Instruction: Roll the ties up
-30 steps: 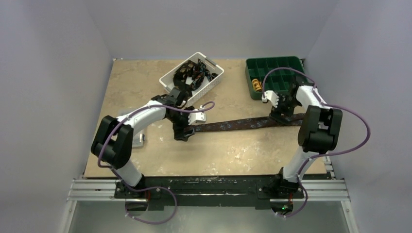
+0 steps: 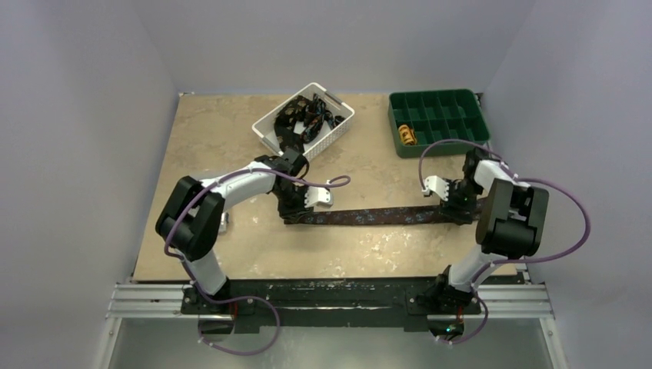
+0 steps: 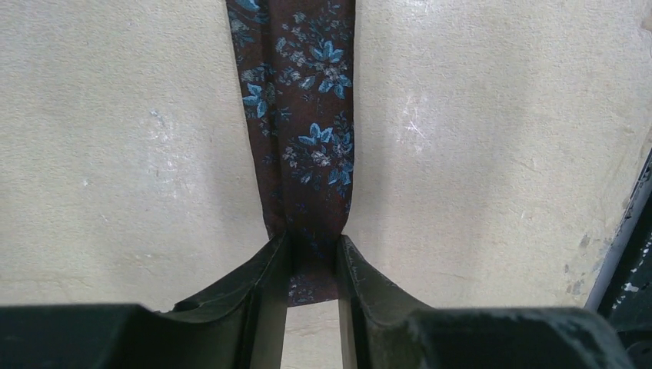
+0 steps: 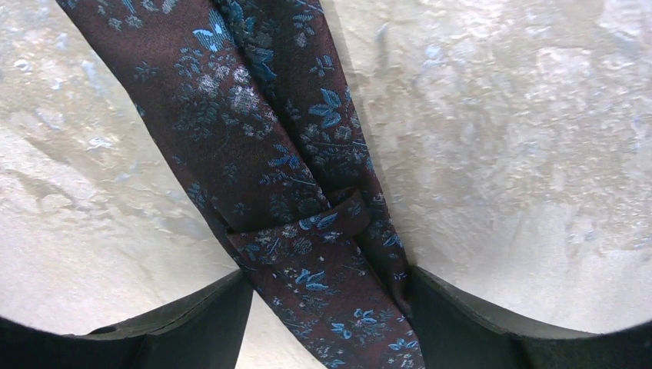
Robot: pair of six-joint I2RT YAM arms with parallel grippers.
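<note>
A long dark tie with blue flowers [image 2: 369, 217] lies flat across the table, folded lengthwise. At its left end my left gripper is shut on the tie [image 3: 311, 146], with a short end showing between the fingers. At the right part my right gripper straddles the tie [image 4: 200, 115] near a cross band, its fingers wide apart at the tie's two edges.
A white basket [image 2: 267, 121] with more dark ties stands at the back. A green compartment bin [image 2: 442, 115] with a rolled yellow item [image 2: 407, 135] is at back right. The front of the table is clear.
</note>
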